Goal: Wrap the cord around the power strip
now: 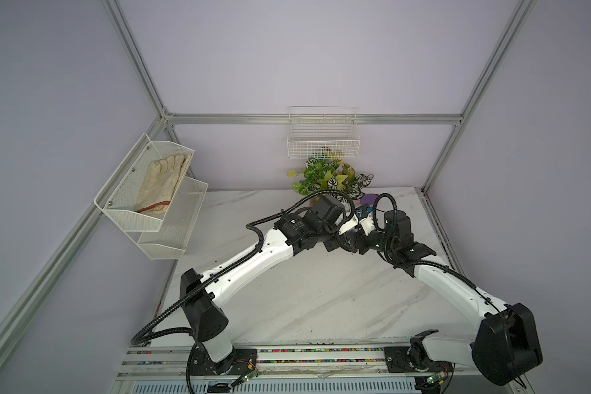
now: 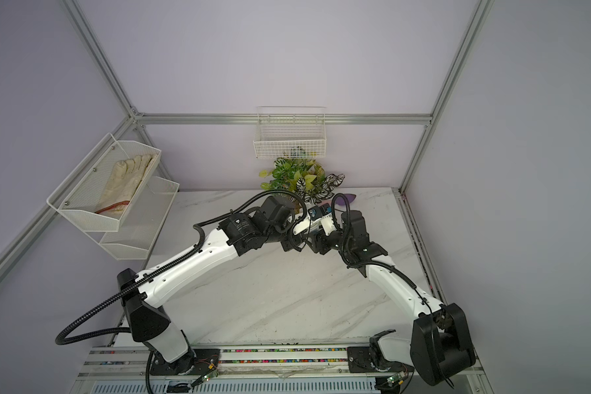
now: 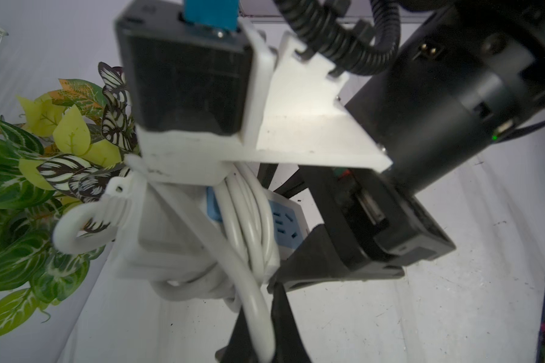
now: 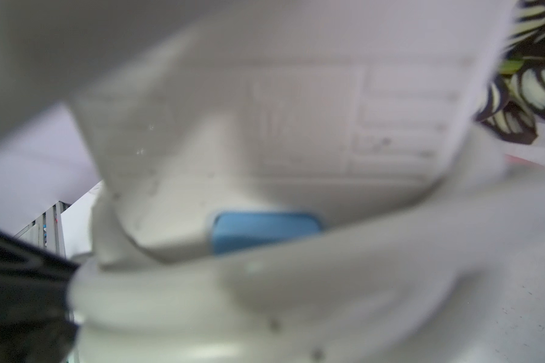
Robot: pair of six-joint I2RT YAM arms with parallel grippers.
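Observation:
In the left wrist view, the white power strip [image 3: 290,225] with blue socket faces is held above the table, tilted, by my right gripper, which is shut on it. Several turns of white cord [image 3: 248,220] circle its middle. A further length of cord slants down across the view to my left gripper. That gripper is shut; the cord passes over its dark fingers [image 3: 287,332], and whether it is pinched cannot be told. The strip's pale back [image 4: 308,121] and blurred cord turns [image 4: 272,290] fill the right wrist view. Both top views mostly hide the strip behind the wrists.
A leafy plant [image 1: 328,176] stands close behind the grippers, with a purple object [image 1: 369,199] beside it. Wall baskets hang at the back [image 1: 323,141] and left [image 1: 154,226], one holding a glove [image 1: 159,180]. The front marble table [image 1: 321,295] is clear.

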